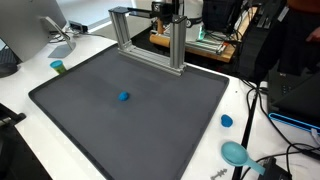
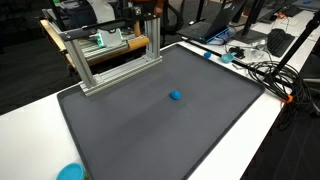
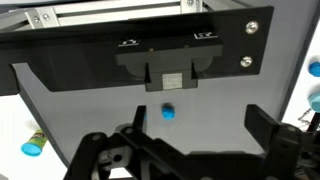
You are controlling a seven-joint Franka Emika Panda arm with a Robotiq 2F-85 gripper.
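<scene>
My gripper stands open in the wrist view, its dark fingers (image 3: 262, 126) wide apart and nothing between them. A black panel with a handle-like block (image 3: 172, 66) spans the view beyond it. Past that, a small blue object (image 3: 168, 112) lies on the grey board (image 3: 120, 105); in exterior view 1 the same blue object (image 1: 124, 96) is left of the board's middle. At the board's far edge stands a silver frame (image 1: 150, 56) with a dark top. I cannot make out the gripper clearly in either exterior view.
A blue disc (image 1: 226, 121) and a teal ladle-like object (image 1: 240, 154) lie off the board's right side. A green-sided container (image 1: 58, 67) stands at the far left. Cables (image 1: 290, 150) run along the right. Most of the grey board is bare.
</scene>
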